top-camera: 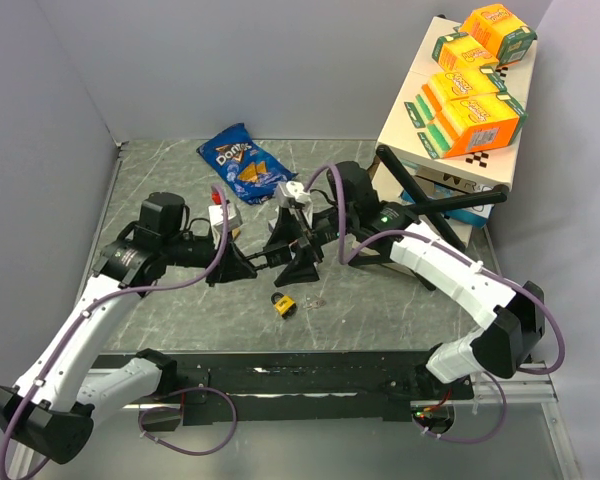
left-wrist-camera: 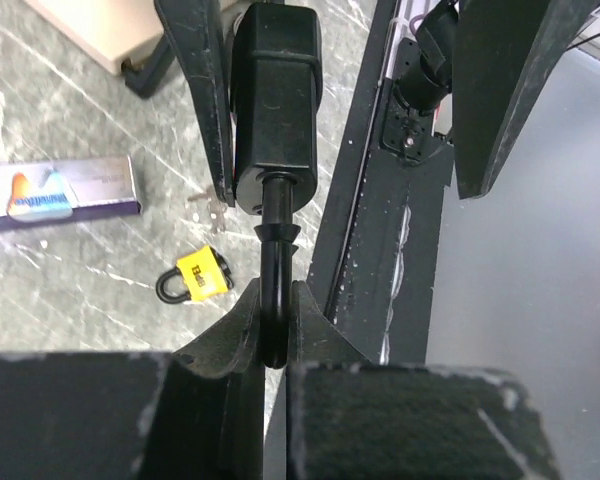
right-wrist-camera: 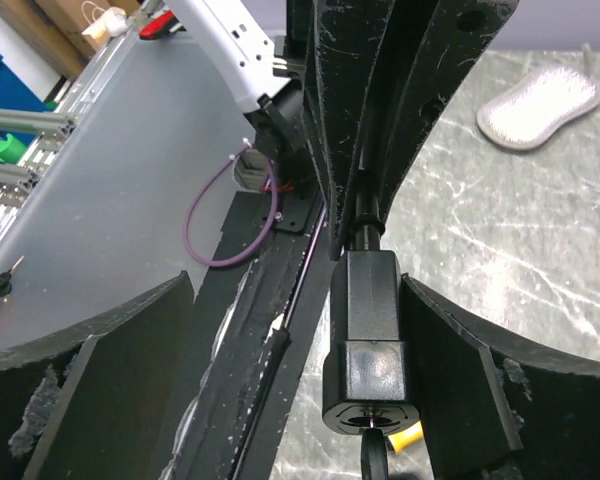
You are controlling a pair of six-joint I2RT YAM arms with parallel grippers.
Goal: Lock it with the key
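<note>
My left gripper is shut on the shaft of a black screwdriver-like tool [left-wrist-camera: 275, 120], pointing at my right gripper in mid-air. In the right wrist view the tool's thick body [right-wrist-camera: 370, 330] lies between my right gripper's fingers; in the left wrist view those fingers stand apart around it, and whether they grip it I cannot tell. A yellow padlock [top-camera: 284, 305] lies on the marble surface below, with small keys [top-camera: 314, 302] beside it, also visible in the left wrist view.
A Doritos bag [top-camera: 242, 160] lies at the back. A shelf [top-camera: 410, 70] with orange boxes stands at the right. The front left of the worktop is clear.
</note>
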